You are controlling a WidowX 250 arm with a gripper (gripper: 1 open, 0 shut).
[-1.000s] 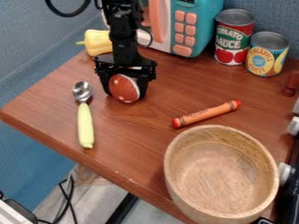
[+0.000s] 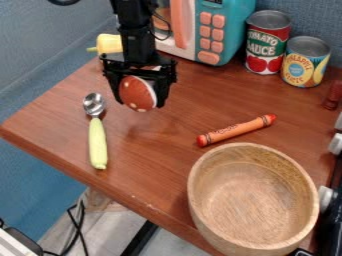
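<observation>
My black gripper [image 2: 139, 76] is shut on a red-and-white round object [image 2: 136, 94], holding it just above the wooden table [image 2: 80, 140] at the upper left. The object's exact kind is hard to tell. Below and left of it lies a scoop with a pale yellow handle [image 2: 98, 144], and to the right lies an orange crayon [image 2: 235, 130].
A wooden bowl [image 2: 253, 205] sits at the front right. A teal toy microwave [image 2: 214, 30], two cans [image 2: 266, 45] [image 2: 305, 64] and a small red item [image 2: 333, 96] line the back and right. A yellow object [image 2: 110, 43] is partly behind the arm. The middle table is fairly clear.
My gripper has risen a little with the red-and-white object in it, lifting it from where it was on the table.
</observation>
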